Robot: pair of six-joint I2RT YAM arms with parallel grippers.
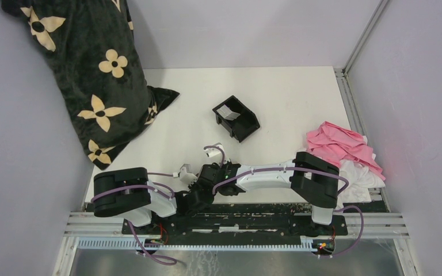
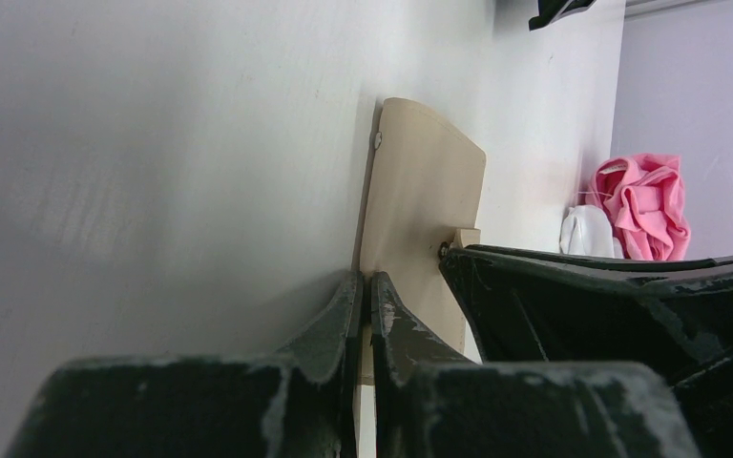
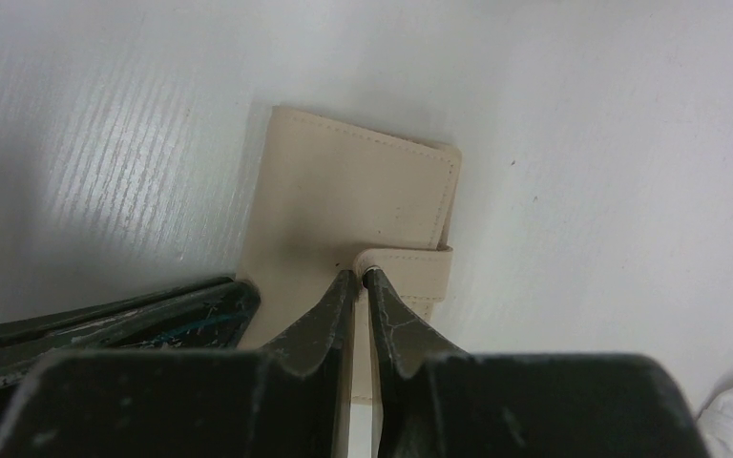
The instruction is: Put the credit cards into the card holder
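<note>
A beige card holder (image 3: 334,191) with a strap and snap (image 3: 406,272) lies on the white table. My left gripper is shut on the holder's long edge. My right gripper is at the strap by the snap, its fingertips close together; whether they grip it is unclear. The top view has the holder hidden under both arms. A black box (image 1: 244,123) behind the arms holds pale flat items (image 1: 228,112), possibly cards.
A dark flowered cloth (image 1: 98,86) lies at the left. Pink cloth (image 1: 339,144) and white cloth (image 1: 354,175) lie at the right. The table's back is mostly clear around the box.
</note>
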